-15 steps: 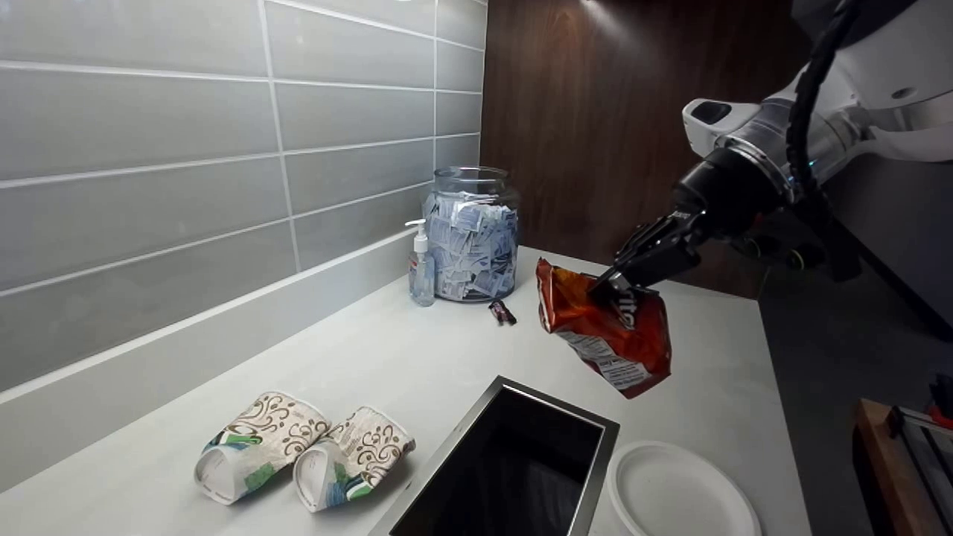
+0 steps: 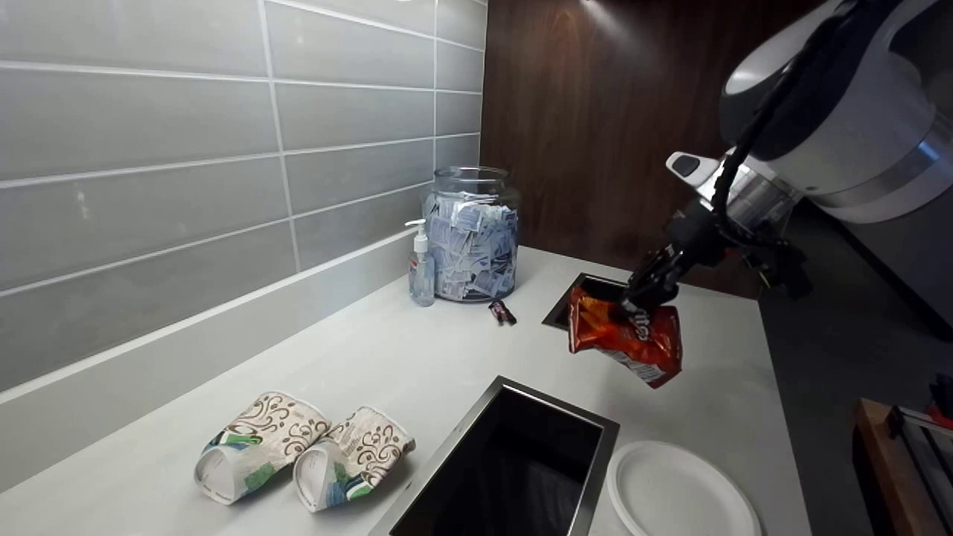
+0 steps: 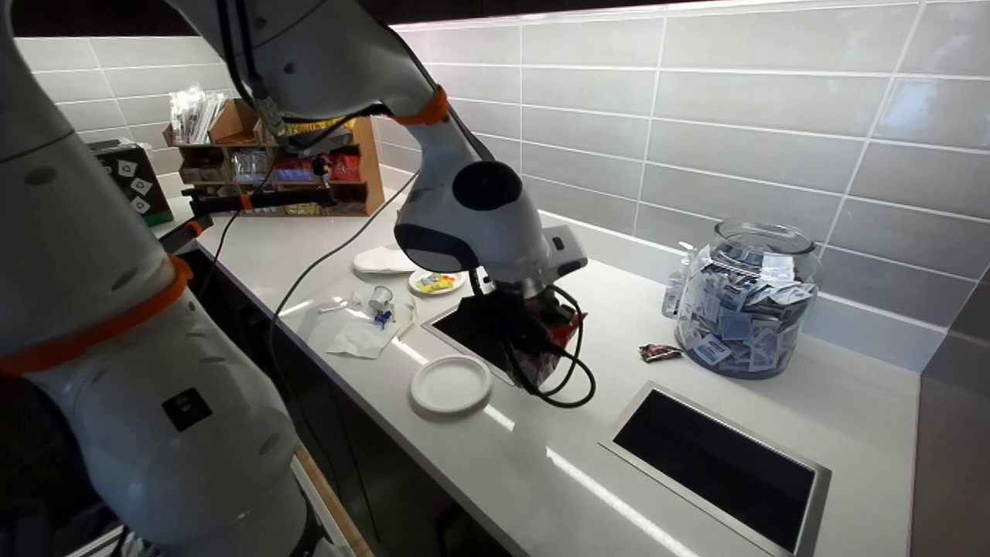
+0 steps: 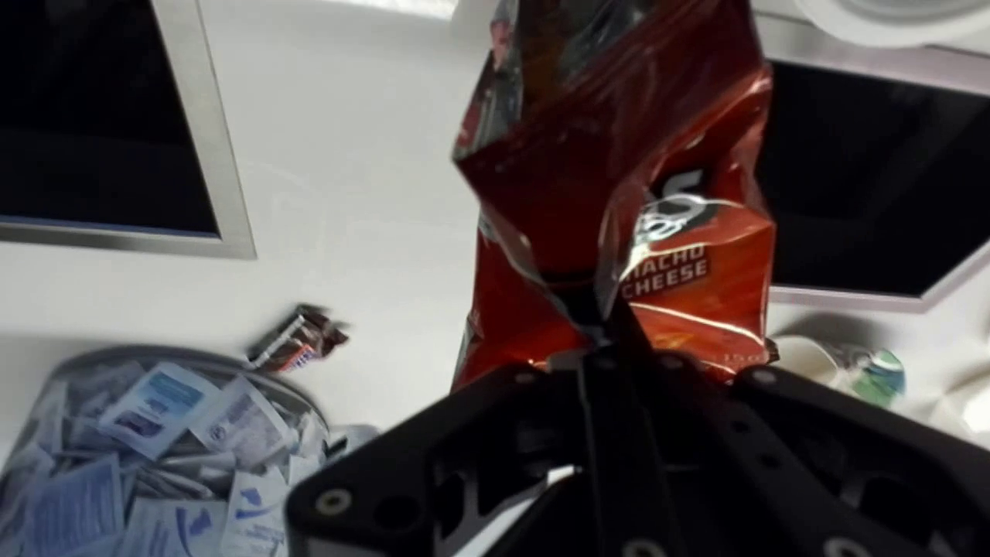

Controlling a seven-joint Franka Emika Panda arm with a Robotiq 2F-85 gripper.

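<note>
A red-orange chip bag (image 2: 621, 338) hangs above the counter, pinched by my gripper (image 2: 639, 299). In the wrist view, my fingers (image 4: 608, 348) are closed on a fold of the bag (image 4: 701, 278), whose side reads "nacho cheese". The bag is off the counter and tilted, between the two dark rectangular openings. In the second exterior view the arm and cables cover most of the bag (image 3: 538, 362), and the fingertips are hidden there.
One steel-framed opening (image 3: 719, 464) lies near the dark wall, another (image 2: 505, 464) nearer the white plate (image 2: 683, 496). A glass jar of packets (image 2: 471, 237), a pump bottle (image 2: 421, 268) and a small candy wrapper (image 2: 502, 313) stand by the tiles. Two crumpled paper cups (image 2: 259, 447) lie left.
My gripper and the bag have moved a little to the right in the first exterior view, and the arm's pose has turned. The far opening, hidden before, now shows behind the bag.
</note>
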